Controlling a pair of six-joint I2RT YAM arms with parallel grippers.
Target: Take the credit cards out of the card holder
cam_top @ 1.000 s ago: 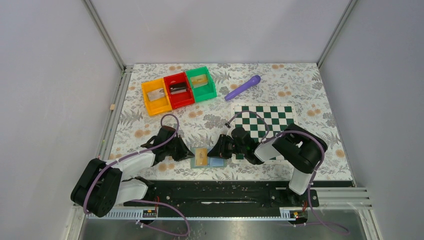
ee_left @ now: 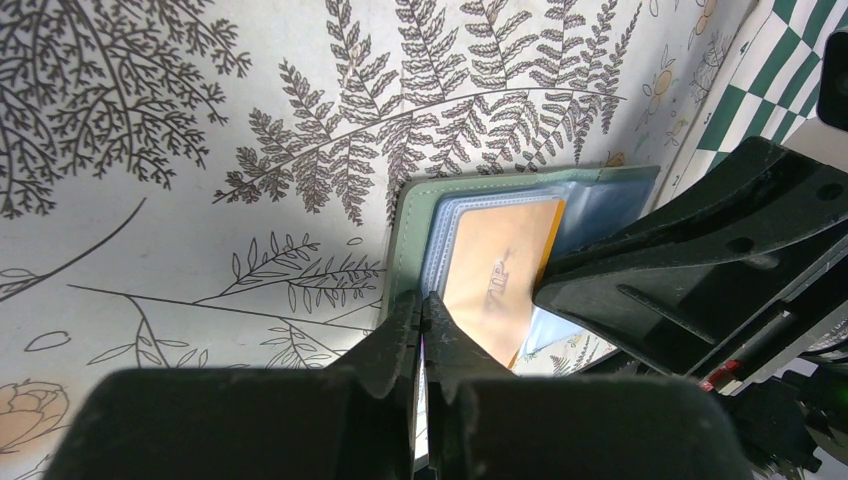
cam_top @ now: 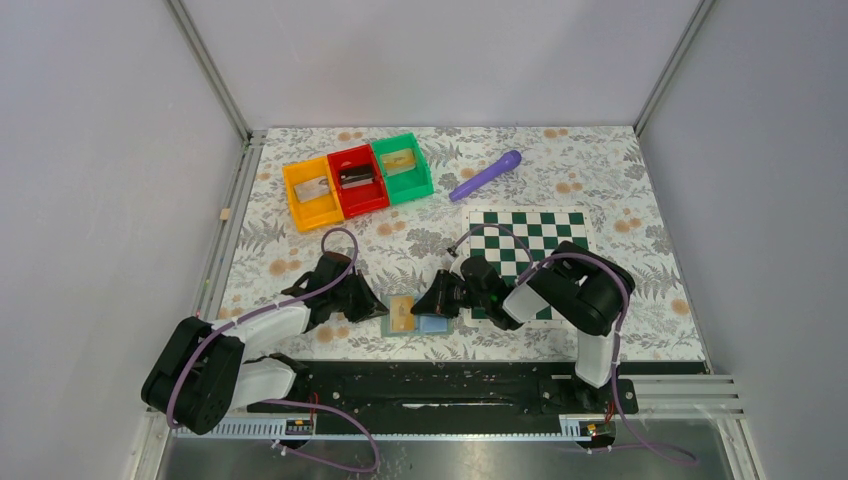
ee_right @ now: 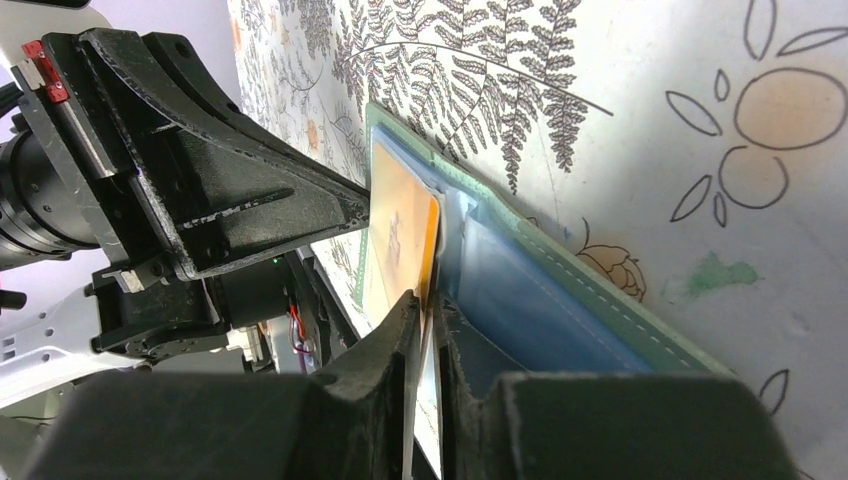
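Note:
The card holder lies unfolded on the table, its green border (ee_left: 414,225) and blue pockets (ee_right: 550,290) showing. An orange-tan credit card (ee_left: 500,265) sits in its clear left-hand pocket. In the top view this card (cam_top: 402,314) shows between the two grippers. My left gripper is shut with its tips at the holder's left edge; whether they pinch that edge is hidden. Slightly open, my right gripper has its tips at the card's orange edge (ee_right: 433,235), a narrow gap between them. Whether the card is gripped cannot be seen.
Behind lie three joined bins, yellow (cam_top: 297,200), red (cam_top: 348,159) and green (cam_top: 422,177), each with something inside. A purple microphone-shaped object (cam_top: 485,176) lies back right. A green-and-white checkered board (cam_top: 535,225) sits under the right arm.
My right gripper has shifted slightly left over the card holder, its arm following. The left arm and the holder look unmoved.

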